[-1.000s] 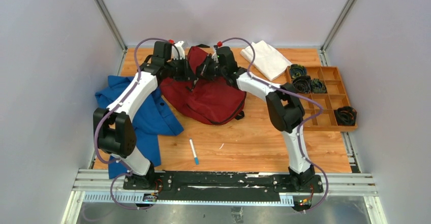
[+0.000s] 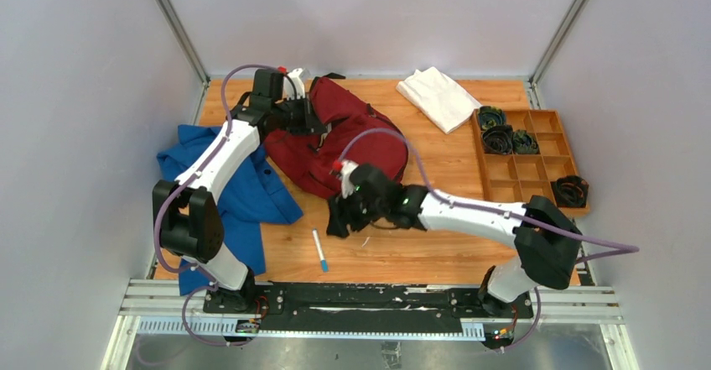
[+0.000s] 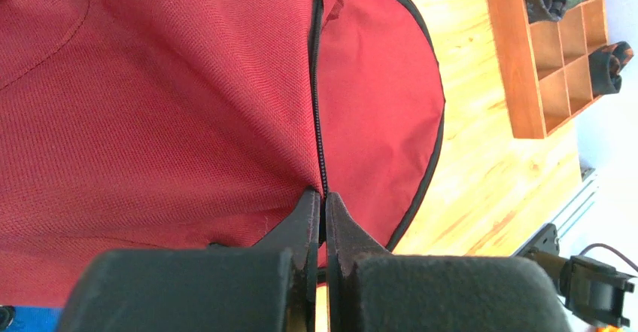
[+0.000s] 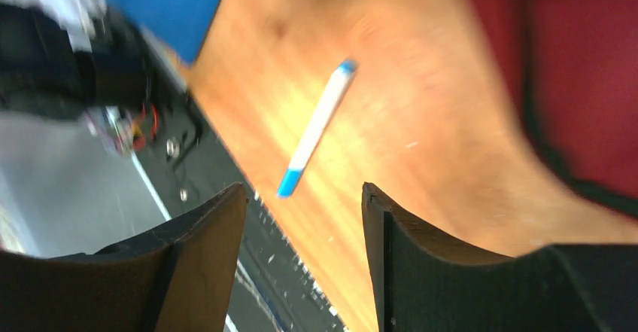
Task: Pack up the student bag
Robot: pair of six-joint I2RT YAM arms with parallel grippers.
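The red bag (image 2: 352, 143) lies in the middle of the table, its zipper (image 3: 318, 106) running under my left gripper. That gripper is shut right on the zipper line; whether fabric is between its tips is hard to tell. Over the table in front of the bag, my right gripper is open and blurred in the top view. A white marker with blue ends (image 2: 319, 249) lies on bare wood near the front edge, ahead of the right gripper's fingers in the right wrist view.
Blue cloth (image 2: 268, 202) covers the left side. A folded white cloth (image 2: 438, 97) is at the back right. A wooden compartment tray (image 2: 549, 164) with dark rolled items stands at the right. Bare table lies front centre.
My right gripper has left the zipper area of the bag and moved toward the front, near the marker. The left gripper has stayed in place.
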